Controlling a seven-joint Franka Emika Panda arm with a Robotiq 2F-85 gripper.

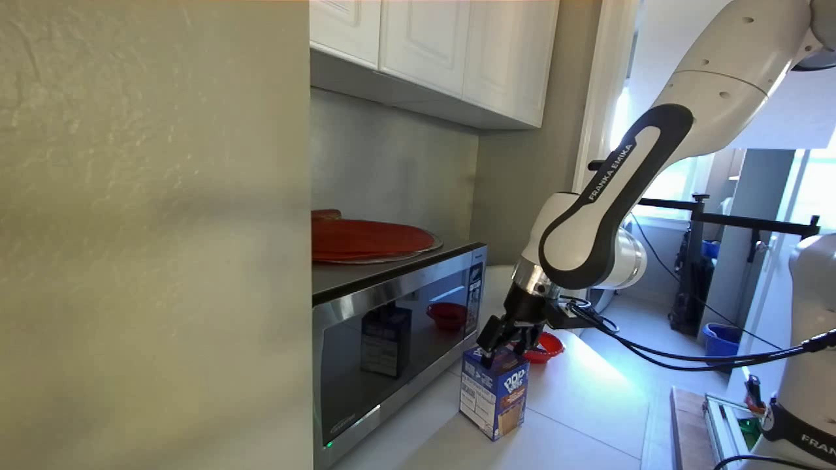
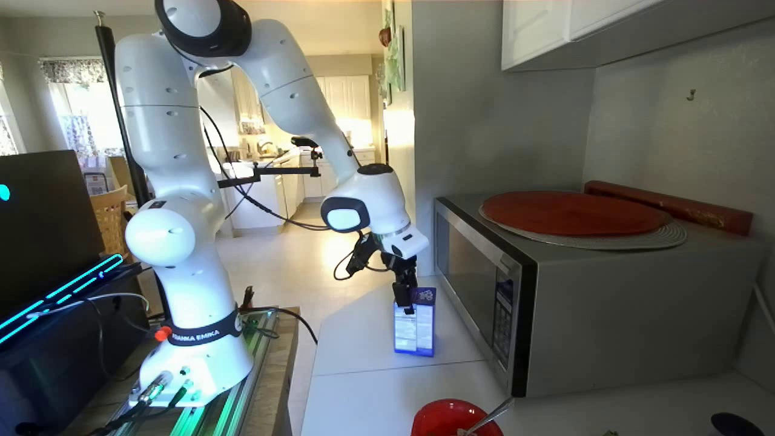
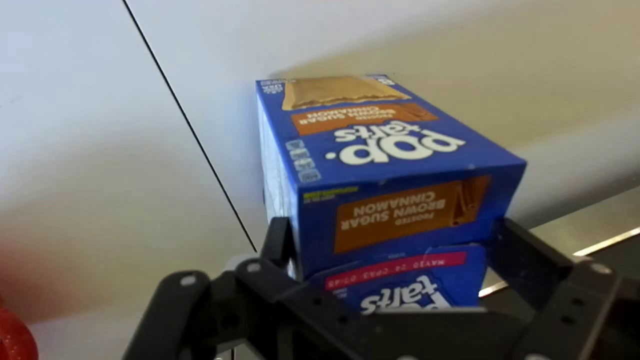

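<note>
A blue Pop-Tarts box point(image 1: 494, 394) stands upright on the white counter, in front of the microwave. My gripper point(image 1: 503, 352) is tilted at its top, fingers open. In the wrist view, one finger point(image 3: 278, 241) lies along the left side of the box point(image 3: 390, 147) and the other finger point(image 3: 525, 258) along its right side, so the upper end sits between them. Whether either finger touches the cardboard I cannot tell. The second exterior view shows the box's white-panelled side point(image 2: 415, 330) below the gripper point(image 2: 407, 304).
The microwave point(image 2: 617, 312) stands close beside the box, a red round mat point(image 2: 574, 213) on top. A red bowl point(image 2: 447, 419) with a spoon sits farther along the counter. Bare counter point(image 2: 356, 334) lies on the robot's side.
</note>
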